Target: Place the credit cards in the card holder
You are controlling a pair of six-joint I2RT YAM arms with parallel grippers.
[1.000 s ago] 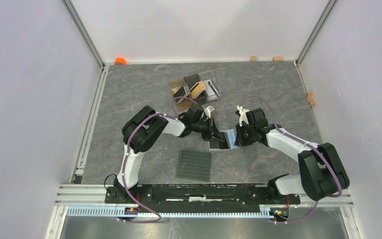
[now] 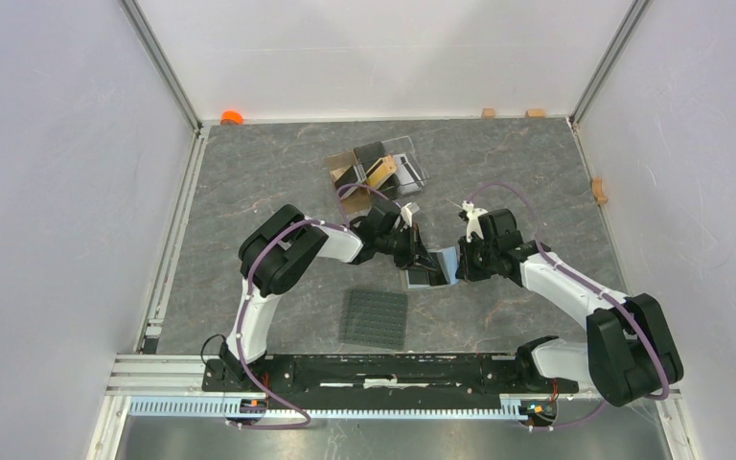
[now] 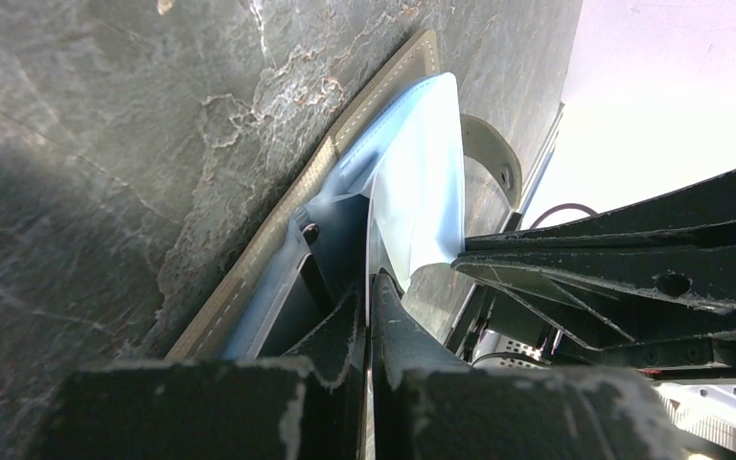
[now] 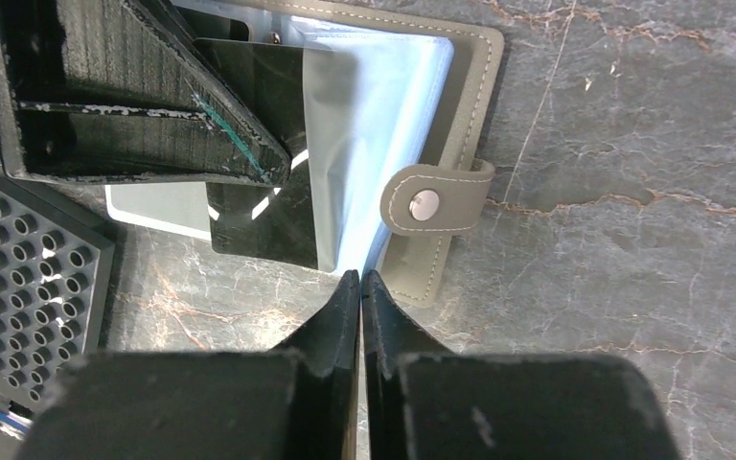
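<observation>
The beige card holder [image 4: 470, 105] lies open on the table, its snap strap [image 4: 424, 203] at one side. A translucent bluish sleeve of it is lifted in the left wrist view. My left gripper is shut on a glossy black card [image 4: 264, 216], seen there as a thin edge. The card lies against the sleeve; how far it is inside cannot be told. My right gripper has its fingertips almost together at the sleeve's near edge. Whether the sleeve is pinched between them is unclear.
At the back, a clear box [image 2: 412, 153] holds several cards. A dark studded mat [image 2: 375, 319] lies on the near side of the holder. Both arms are close together over the holder; table to the right is bare.
Over the last second the left gripper with the black card has shifted slightly right, towards the sleeve. The right gripper has moved a little to the right too.
</observation>
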